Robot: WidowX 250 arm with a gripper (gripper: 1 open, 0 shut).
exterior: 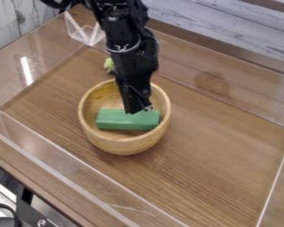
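A light wooden bowl (123,141) sits on the wooden table with a green block (121,121) lying inside it. My black gripper (134,107) hangs over the bowl's right part, just above the block, its fingertips close together with nothing visible between them. Whether the tips touch the block I cannot tell. A small pale green object (109,65) is partly hidden behind the arm, beyond the bowl.
The wooden table (213,155) is clear to the right and front of the bowl. Pale planked surfaces border it at the back and left. A dark round object (0,215) is at the bottom left corner.
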